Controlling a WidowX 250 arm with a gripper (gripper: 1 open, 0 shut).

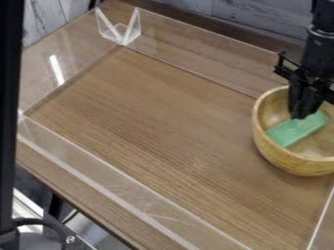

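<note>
A round wooden bowl (280, 156) sits at the right of the table, with a green block (287, 135) lying inside it. My black gripper (300, 107) reaches down from the top right into the bowl, its fingers just above or at the green block's upper end. The fingers look close together; whether they grip the block is hard to tell.
The wooden table (144, 127) is clear in the middle and left. Clear strips border its edges, with a small clear angular piece (119, 29) at the back left. A dark object (33, 236) stands at the lower left corner.
</note>
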